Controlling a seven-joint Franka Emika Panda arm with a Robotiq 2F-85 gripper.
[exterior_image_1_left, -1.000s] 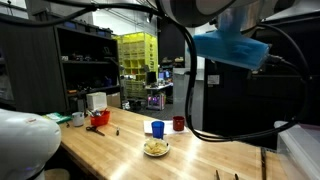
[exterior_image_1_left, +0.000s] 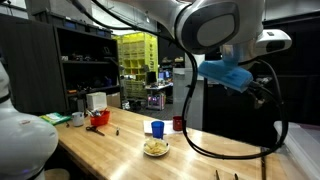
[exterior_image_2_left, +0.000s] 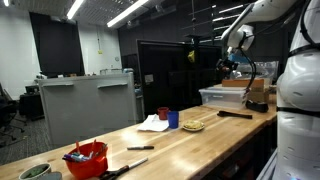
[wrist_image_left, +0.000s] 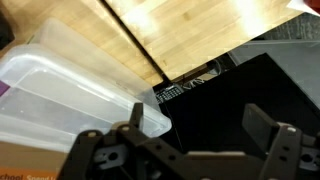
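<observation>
My gripper is open, its dark fingers apart along the bottom of the wrist view with nothing visible between them. It hangs high at the right end of the table, by a clear plastic bin (wrist_image_left: 90, 85). On the table, a white plate (exterior_image_1_left: 156, 147) holds pale yellow food. Behind it stand a blue cup (exterior_image_1_left: 158, 129) and a red cup (exterior_image_1_left: 179, 123), with white paper (exterior_image_2_left: 153, 123) close by. A red bowl (exterior_image_2_left: 86, 160) with utensils sits at the far end. The gripper is far from these things.
A cardboard box (wrist_image_left: 30, 158) lies beside the bin. Dark tools (exterior_image_2_left: 236, 115) rest near the table's right end, and a knife (exterior_image_2_left: 125, 168) lies near the red bowl. A black panel (exterior_image_1_left: 290, 100) rises behind the table. Bare wood fills the table's middle.
In exterior view 1 the arm's blue-ringed wrist has come lower, and the arm fills more of the view than a second ago. The things on the table have not moved.
</observation>
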